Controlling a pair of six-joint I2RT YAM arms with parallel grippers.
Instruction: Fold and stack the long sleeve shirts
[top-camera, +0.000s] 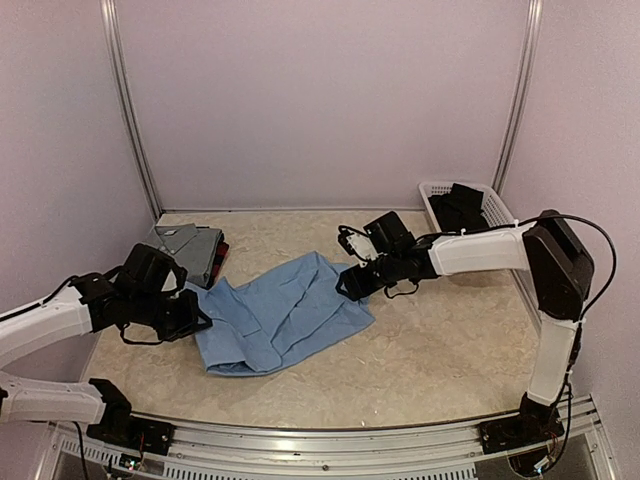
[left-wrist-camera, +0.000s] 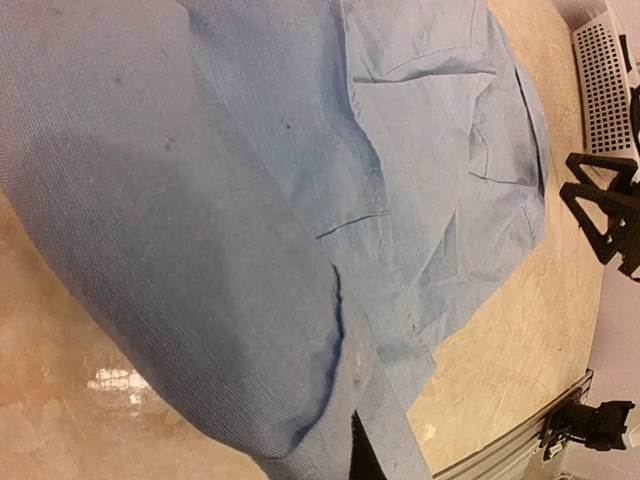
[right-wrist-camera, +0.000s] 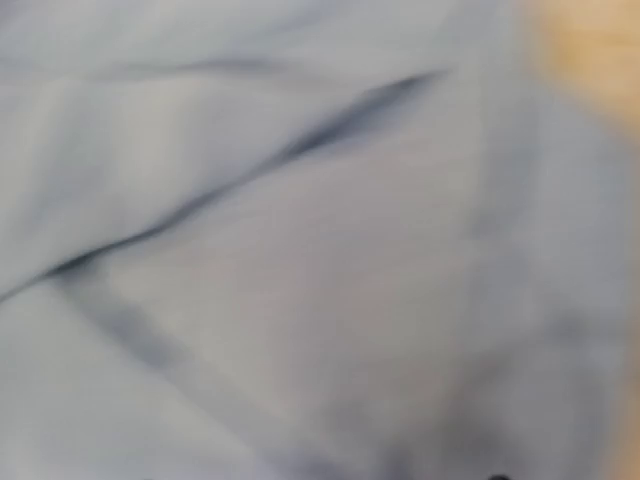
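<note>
A light blue shirt (top-camera: 290, 310) lies spread at an angle across the middle of the table, its left end raised and bent over. My left gripper (top-camera: 203, 322) is shut on that left end; in the left wrist view the blue cloth (left-wrist-camera: 190, 230) rises toward the dark fingertips at the bottom edge. Over the shirt's right part, my right gripper (top-camera: 350, 285) hangs low, its fingers partly apart. Blurred blue fabric (right-wrist-camera: 300, 280) fills most of the right wrist view, with tan table at the right edge and nothing seen held. Folded shirts, a grey one (top-camera: 195, 248) on top, are stacked at the back left.
A white basket (top-camera: 430, 190) with dark cloth (top-camera: 460, 208) stands at the back right. Bare table (top-camera: 450, 350) shows at the front right and along the back. My left arm partly covers the stack.
</note>
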